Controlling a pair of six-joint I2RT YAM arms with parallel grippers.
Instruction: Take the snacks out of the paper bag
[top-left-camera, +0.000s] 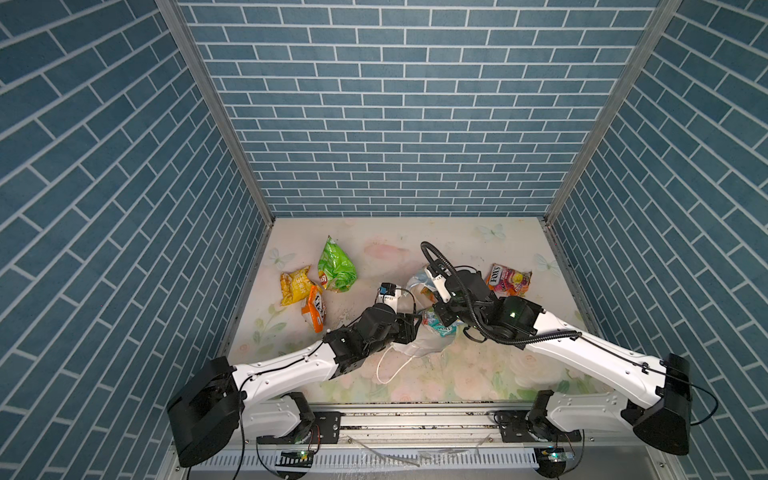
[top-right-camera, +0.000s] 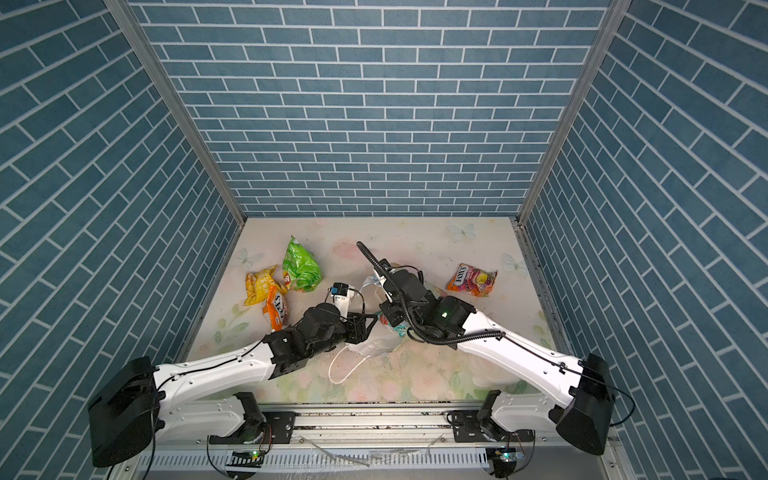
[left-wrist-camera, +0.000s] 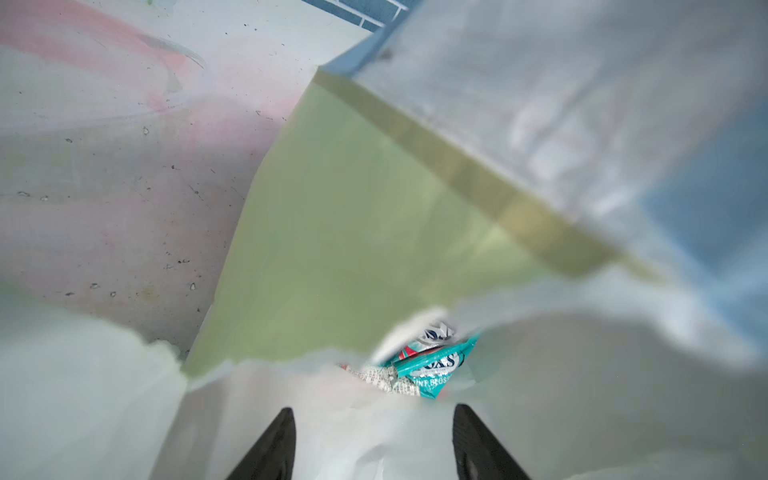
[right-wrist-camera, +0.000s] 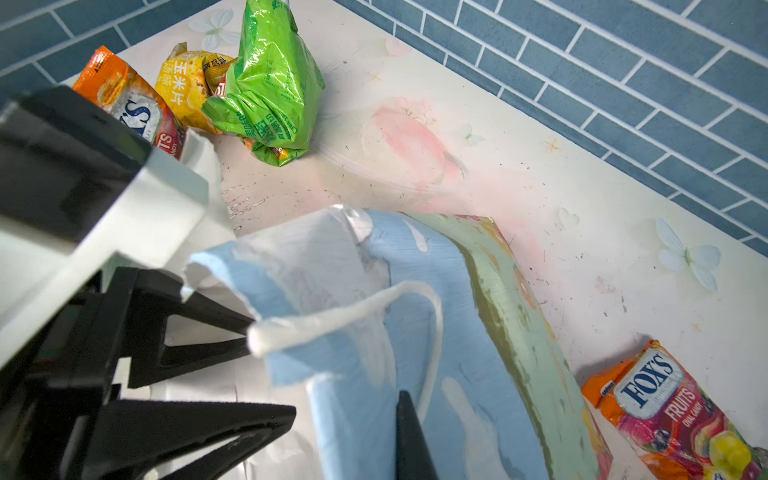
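Observation:
The crumpled paper bag (right-wrist-camera: 448, 304) lies in the middle, a teal FOX'S pack (left-wrist-camera: 432, 372) inside it, partly hidden by torn paper. My left gripper (top-left-camera: 412, 328) is at the bag's mouth, its two fingertips apart at the bottom of the left wrist view. My right gripper (top-left-camera: 438, 313) is at the bag's top, shut; its tips are largely hidden in the right wrist view. Out on the table lie a green pack (top-left-camera: 336, 264), a yellow pack (top-left-camera: 294, 284), an orange pack (top-left-camera: 314, 308) and a FOX'S Fruits pack (top-left-camera: 509, 280).
Tiled walls (top-left-camera: 384, 120) enclose the table (top-left-camera: 280, 368) at the back and both sides. Bare surface shows behind the bag and along the front corners.

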